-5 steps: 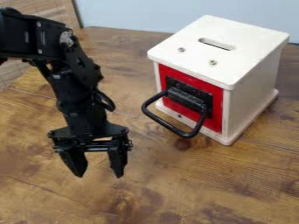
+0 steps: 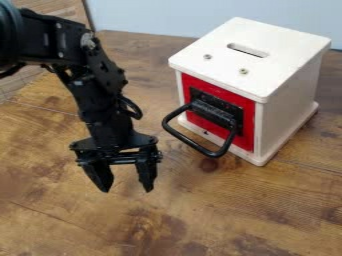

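Observation:
My black gripper (image 2: 124,178) hangs just above the wooden table at the left, fingers pointing down and apart, nothing between them. To its right stands a white wooden box (image 2: 278,110) with a slot in its flat top and a red front panel (image 2: 246,134). A black loop handle (image 2: 186,141) sticks out from the red panel toward the gripper, a little above and right of it, apart from the fingers.
The wooden table (image 2: 214,220) is clear in front of the box and gripper. A pale wall runs along the back, and a light board (image 2: 40,5) stands at the back left.
My gripper has moved slightly to the right and up, toward the box's handle. The box and handle have not moved.

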